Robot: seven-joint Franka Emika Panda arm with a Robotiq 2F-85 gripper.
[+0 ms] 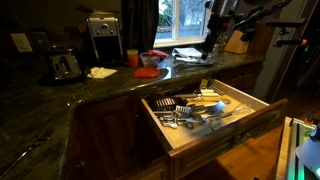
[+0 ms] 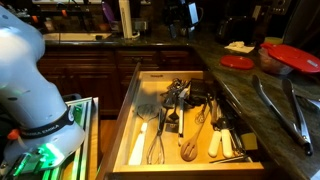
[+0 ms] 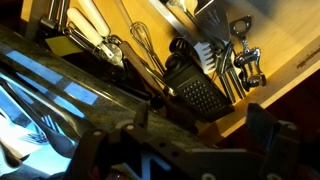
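Note:
My gripper stands open above the drawer and the counter edge, its two dark fingers apart with nothing held between them. The pulled-out wooden drawer (image 2: 190,79) holds many kitchen utensils. In the wrist view a black grater (image 3: 198,90) lies near the drawer's edge, just beyond the fingertips. A wire whisk (image 3: 146,40) and a slotted metal spatula (image 3: 213,20) lie farther in. Exterior view 2 shows a wooden spoon (image 2: 190,148) and a dark turner (image 2: 172,118). In exterior view 1 the gripper (image 1: 209,42) hangs high over the back of the drawer.
Along the dark counter stand a toaster (image 1: 65,66), a tall metal appliance (image 1: 106,38) and an orange cup (image 1: 133,58). A red lid (image 2: 237,62) and tongs (image 2: 290,105) lie on the counter beside the drawer. The drawer front (image 1: 225,141) juts out over the floor.

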